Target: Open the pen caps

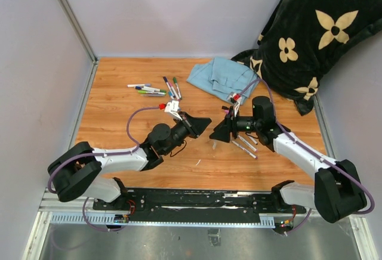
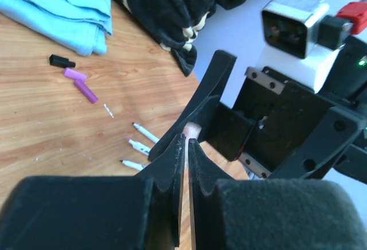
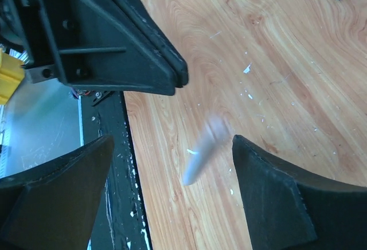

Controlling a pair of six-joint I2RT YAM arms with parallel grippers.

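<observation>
A white pen [image 3: 205, 149], blurred, shows in the right wrist view below my left fingertips, in the gap between the right fingers with space on either side. In the top view it is only a faint pale smear [image 1: 215, 145] under the grippers. My left gripper is shut, and no pen shows gripped in its tips. Facing it closely, my right gripper stands part open, its two fingers well apart. In the left wrist view a black cap [image 2: 61, 61] and purple pieces [image 2: 86, 90] lie on the table.
Several white pens [image 1: 245, 148] lie beneath the right arm. More pens [image 1: 151, 89] sit at the back left. A folded blue cloth [image 1: 222, 76] and a dark patterned blanket [image 1: 325, 27] occupy the back right. The table's front middle holds only small scraps.
</observation>
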